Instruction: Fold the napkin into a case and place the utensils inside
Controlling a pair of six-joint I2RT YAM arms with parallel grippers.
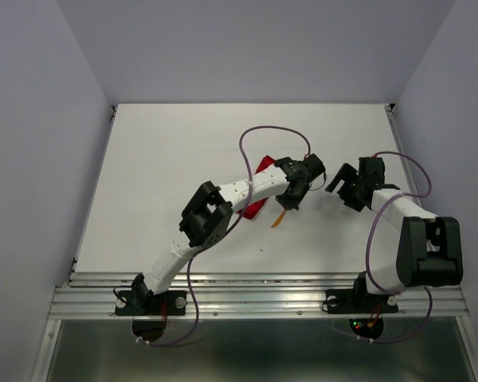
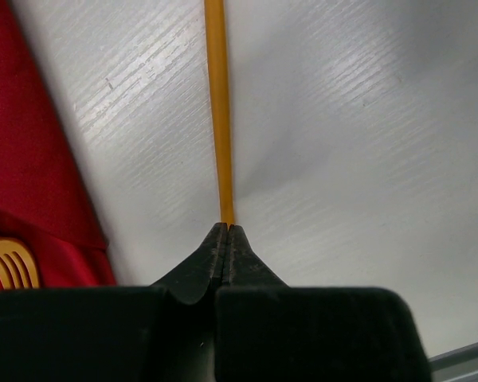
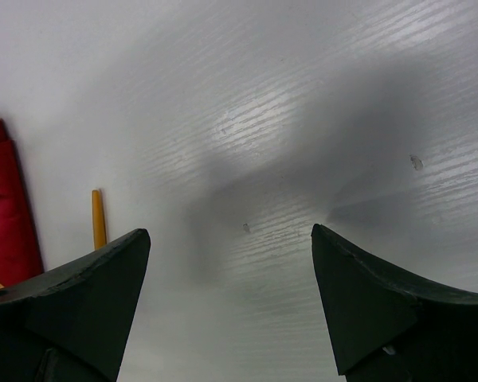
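An orange utensil [image 2: 219,111] points away from my left gripper, which is shut on its middle; in the top view it shows [image 1: 278,219] below that gripper. The red napkin [image 2: 28,135] lies to the left, folded, with an orange fork [image 2: 16,263] on it; in the top view the left arm covers much of the napkin [image 1: 255,205]. My right gripper is open with nothing between its fingers, to the right of the napkin and utensil.
The white table [image 1: 159,143] is otherwise clear on the left and at the back. Metal rails [image 1: 247,290] run along the front edge.
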